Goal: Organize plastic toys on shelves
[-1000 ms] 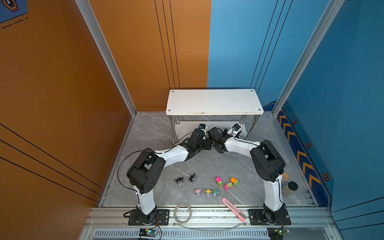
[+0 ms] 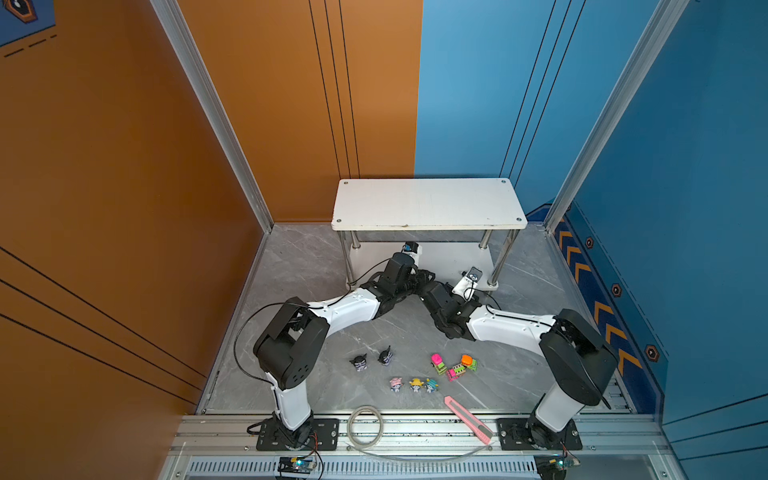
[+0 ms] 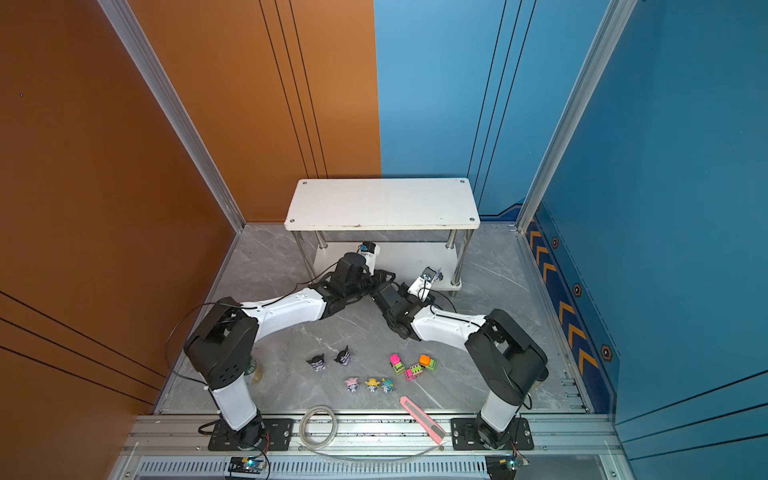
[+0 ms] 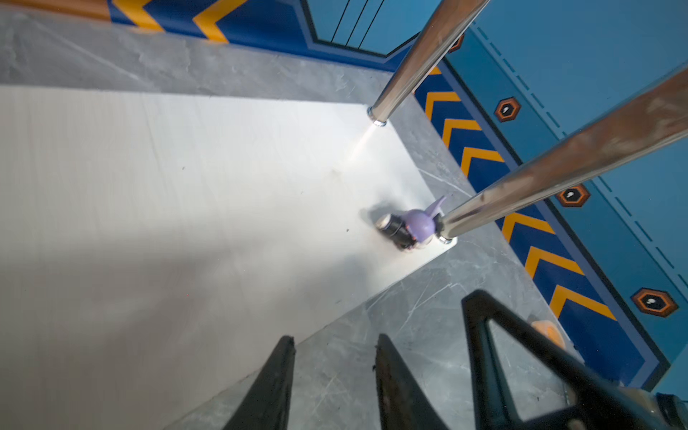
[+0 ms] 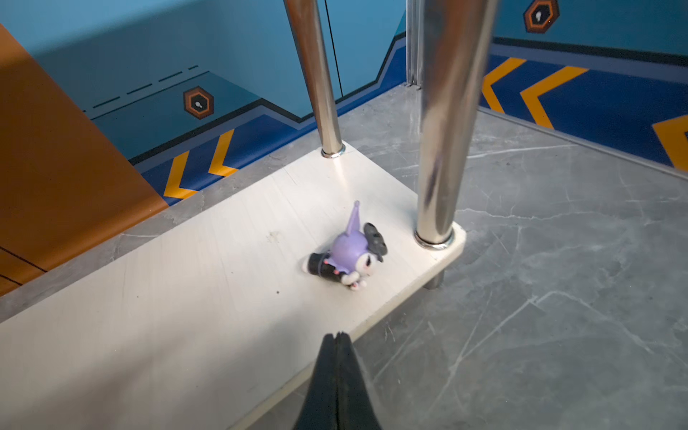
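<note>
A purple-headed toy figure in black (image 5: 349, 251) lies on its side on the white lower shelf (image 5: 179, 286), close to the front right leg. My right gripper is shut before the shelf's front edge, with nothing showing between its fingers. The same figure (image 4: 415, 225) appears near the leg in the left wrist view, where my left gripper stands part open and empty, apart from it. Out on the floor are two dark figures (image 2: 359, 362), three small figures (image 2: 416, 385) and pink, green and orange toy pieces (image 2: 456, 371).
Above is the bare white upper shelf (image 2: 428, 204). Metal legs (image 5: 448, 129) stand at the shelf corners. Both hands are close together before the shelf, and part of the right arm (image 4: 516, 344) juts into the left wrist view. A pink cutter (image 2: 468, 420) lies at the front rail.
My right arm has swung its elbow outward to the right and drawn its hand back from the shelf, now covering a jar. The left hand has shifted slightly right and toward the shelf.
</note>
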